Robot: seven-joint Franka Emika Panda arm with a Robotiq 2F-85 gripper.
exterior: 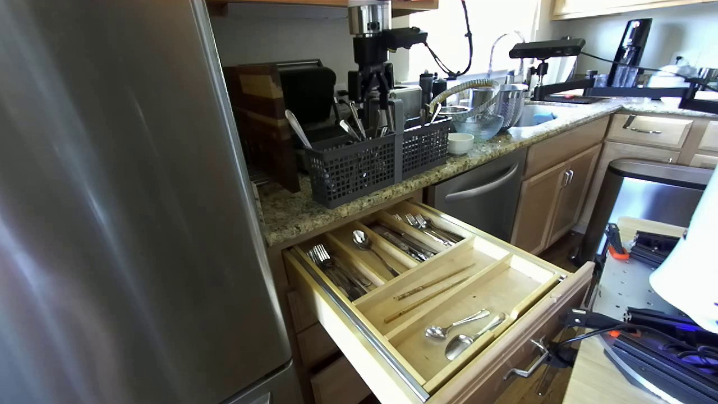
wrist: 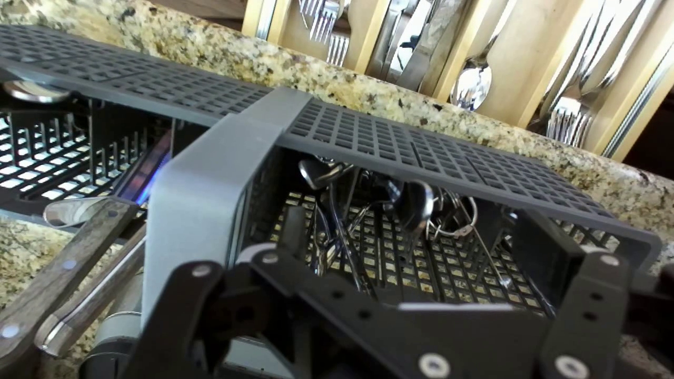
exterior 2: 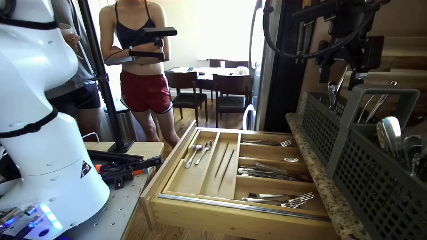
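My gripper point(exterior: 371, 108) points down over the grey cutlery basket point(exterior: 353, 171), above the half nearer the fridge. Its fingers stand open, and I see nothing held between them. In the wrist view the fingers point(wrist: 546, 237) reach over that half, where several utensils point(wrist: 414, 208) lean at angles. The pulled-out wooden drawer point(exterior 2: 240, 214) below is split into compartments. Forks point(exterior: 321, 259), a spoon point(exterior: 363, 242) and knives point(exterior: 410, 246) lie in its rear slots. Two chopsticks point(exterior: 431, 289) and two small spoons point(exterior: 464, 340) rest in the front ones.
The basket's tall handle point(wrist: 208, 170) rises close beside the gripper. Wooden boards point(exterior: 269, 121) stand behind the basket, near the fridge point(exterior: 134, 202). A white bowl point(exterior: 460, 142) and a glass bowl point(exterior: 481, 127) sit to its right on the counter.
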